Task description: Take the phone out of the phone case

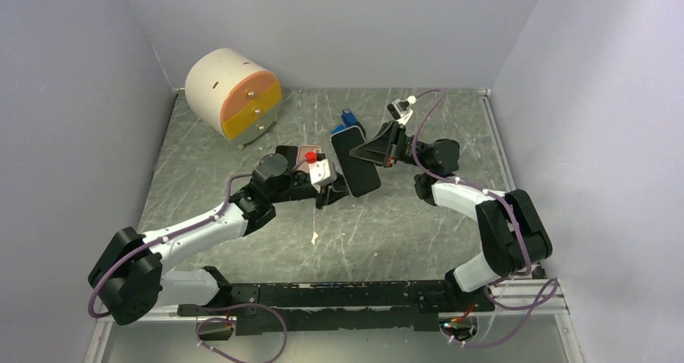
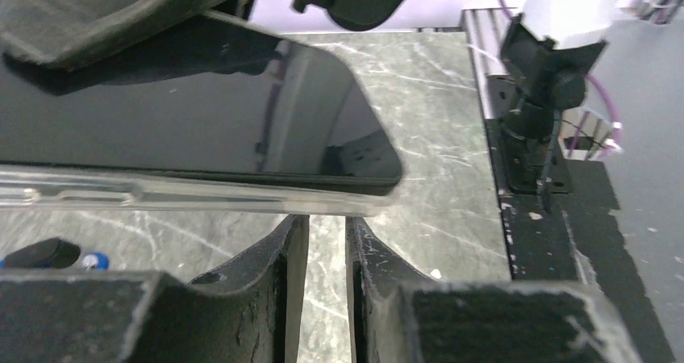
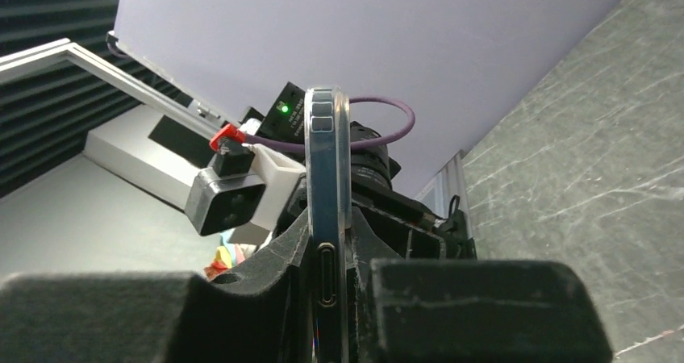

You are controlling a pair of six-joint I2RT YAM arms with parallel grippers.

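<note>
The phone, black screen up, is in a clear case that shows as a transparent rim along its edge in the left wrist view. My right gripper is shut on the cased phone, one finger on its screen side; the phone's edge stands upright between the fingers. My left gripper is slightly open, with a narrow gap between its fingertips and only table visible through it. Those tips are at the case's lower edge in that view; whether they touch it I cannot tell.
A rounded cabinet with coloured drawers stands at the back left. Behind the phone lies a blue object. A black item and a pinkish flat item lie behind the left arm. The front of the table is clear.
</note>
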